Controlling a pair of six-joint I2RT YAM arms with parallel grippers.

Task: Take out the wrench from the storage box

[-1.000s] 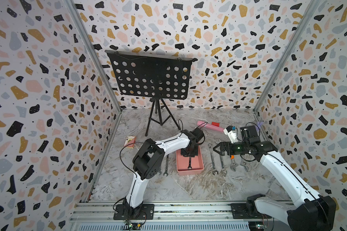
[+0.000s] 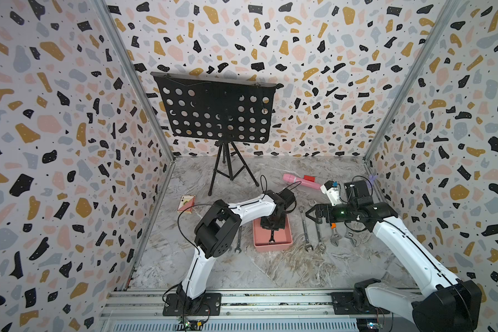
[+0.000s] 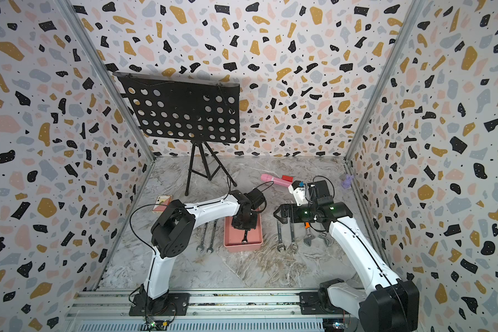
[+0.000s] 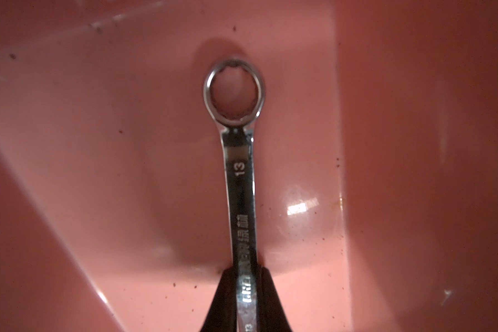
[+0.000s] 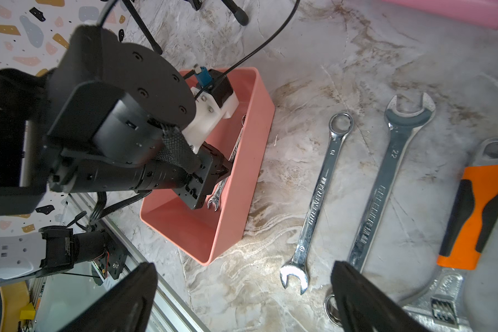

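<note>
In the left wrist view the shiny wrench (image 4: 241,204), marked 13, lies in the pink storage box (image 4: 293,144) with its ring end showing whole. My left gripper is down in the box, its dark fingers (image 4: 220,307) close along both sides of the handle. Whether they press on it cannot be told. The open-ended finger of this wrench (image 5: 214,202) shows near the box wall (image 5: 243,182) in the right wrist view. There my right gripper stands open over the table, well apart from the box, with nothing held.
Right of the box lie a slim wrench (image 5: 315,204), a larger wrench (image 5: 384,177) and an orange-handled adjustable wrench (image 5: 473,210). More wrenches (image 3: 211,235) lie left of the box. A black stand (image 2: 228,160) rises behind. The table in front of the box is clear.
My left arm has shifted slightly to the right and toward the front, its gripper still in the box. The right arm has not visibly moved.
</note>
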